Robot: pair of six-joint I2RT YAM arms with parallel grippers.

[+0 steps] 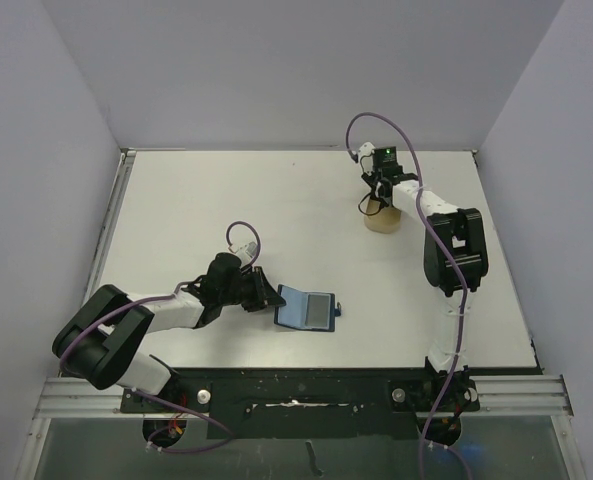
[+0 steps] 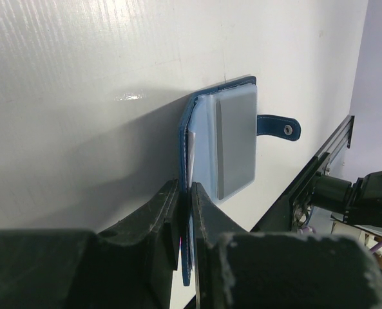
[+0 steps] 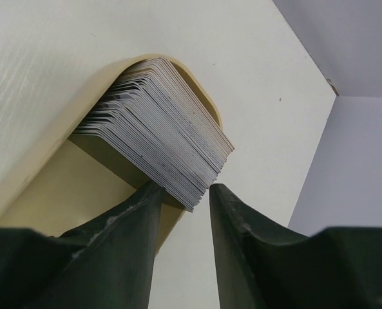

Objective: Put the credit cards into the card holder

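The blue card holder point(image 1: 306, 310) lies open at the front centre, its snap tab to the right. My left gripper point(image 1: 268, 296) is at its left edge; in the left wrist view its fingertips point(image 2: 188, 190) straddle that upright edge. At the back right, my right gripper point(image 1: 373, 200) is over a tan round-walled container point(image 1: 381, 222). In the right wrist view a fanned stack of silver-grey cards point(image 3: 165, 122) leans inside it, and the right fingers, part open, are at the lower edge of the stack.
The white table point(image 1: 196, 190) is clear across the back left and middle. Walls border it at the back and both sides.
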